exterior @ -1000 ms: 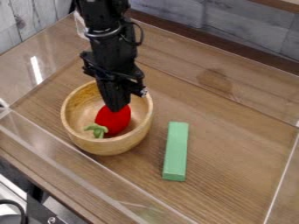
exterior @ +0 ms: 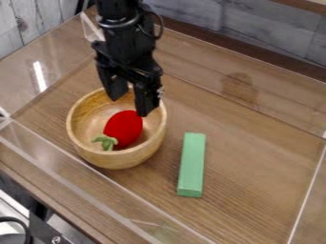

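A tan bowl [exterior: 86,143] sits left of centre on the wooden table, holding a red pepper-like object [exterior: 125,125] with a green stem at its front left. The black gripper [exterior: 128,93] hangs over the back part of the bowl, above and behind the red object, apart from it, its fingers open with nothing seen held.
A light green bar [exterior: 193,164] lies on the table to the right of the bowl. The table's right half [exterior: 249,95] is mostly clear. A white railing or wall shows at the top left, and a dark cable at the lower left.
The gripper has risen and moved back from over the red object, which now shows more fully. The red object and bowl look to stay in place.
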